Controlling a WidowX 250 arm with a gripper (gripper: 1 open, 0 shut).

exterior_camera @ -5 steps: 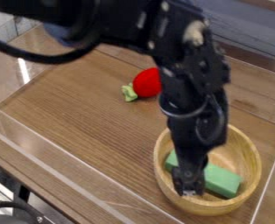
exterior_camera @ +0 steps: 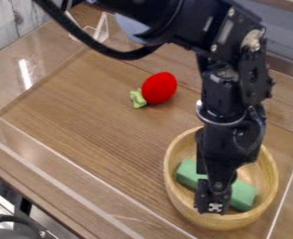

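Note:
My black gripper [exterior_camera: 220, 191] reaches down from the top right into a round tan bowl [exterior_camera: 184, 142] at the lower right. It is open, its tip over a green block [exterior_camera: 242, 196] that lies in the bowl. The gripper hides the middle of the block, and whether its fingers touch it is unclear.
A red object with a green tip [exterior_camera: 160, 86] lies on the wooden table [exterior_camera: 75, 131] behind the bowl. The table's left and middle are clear. A raised wooden edge runs along the back.
The arm has straightened into a more upright pose, its upper part moving right, with the gripper staying low in the bowl. The block appears about where it was.

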